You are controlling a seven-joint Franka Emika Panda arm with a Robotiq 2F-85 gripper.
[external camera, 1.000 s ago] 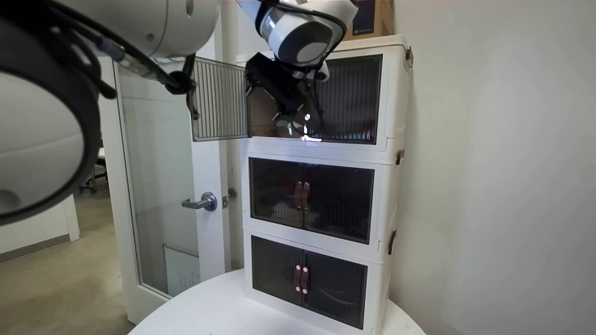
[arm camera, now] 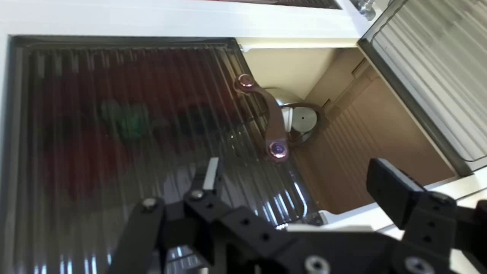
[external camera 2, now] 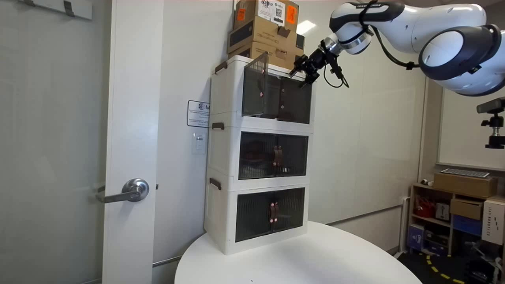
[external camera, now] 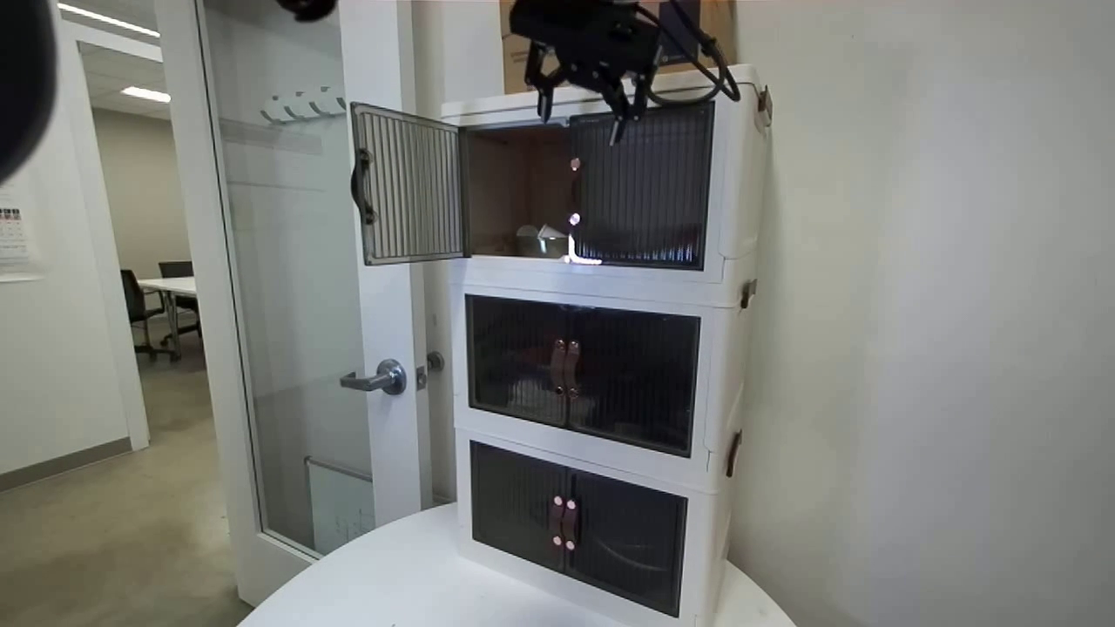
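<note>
My gripper is open in the wrist view, its fingers (arm camera: 210, 173) wide apart with nothing between them. It hangs in front of the top cabinet's closed ribbed door (external camera: 648, 188), near the upper edge in exterior view 1. That door's brown handle (arm camera: 274, 121) appears beyond the fingertips, not touching them. The other top door (external camera: 413, 188) stands swung open. Inside the compartment, a rounded container (external camera: 541, 244) with pale pieces sits near the door gap; the closed door partly hides it. Red and green shapes show dimly through the dark panel.
Two more cabinets with shut doors, the middle one (external camera 2: 273, 156) and the bottom one (external camera 2: 270, 215), stand below on a round white table (external camera 2: 326, 251). Cardboard boxes (external camera 2: 270, 30) are stacked on top. Right of the cabinets the space is free.
My arm has drawn away from before the open compartment. The gripper now hangs higher and further right in exterior view 1, over the closed door. The doors have not moved.
</note>
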